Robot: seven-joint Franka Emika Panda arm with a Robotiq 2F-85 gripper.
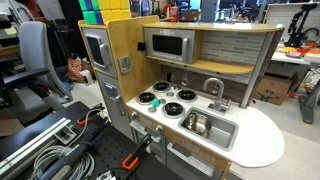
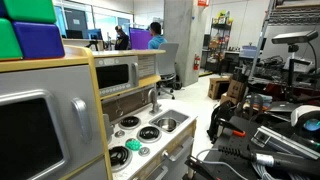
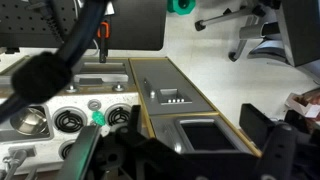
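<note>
The dark fingers of my gripper stand wide apart at the bottom of the wrist view, so it is open, with nothing between them. Below it lies the toy kitchen, where a small green object (image 3: 97, 116) rests by the burners, also in exterior view 1 as the green object (image 1: 157, 130). A metal pot (image 1: 200, 125) sits in the sink (image 1: 218, 128). Beyond the gap between my fingers are the grey fronts of the tall cabinet (image 3: 178, 95). Neither exterior view shows the gripper clearly.
A microwave (image 1: 170, 43) is set under the wooden shelf. Green and blue blocks (image 2: 30, 38) top the tall cabinet. Cables and an orange clamp (image 1: 132, 162) occupy the black table in front of the kitchen. An office chair (image 1: 35, 55) stands behind at left.
</note>
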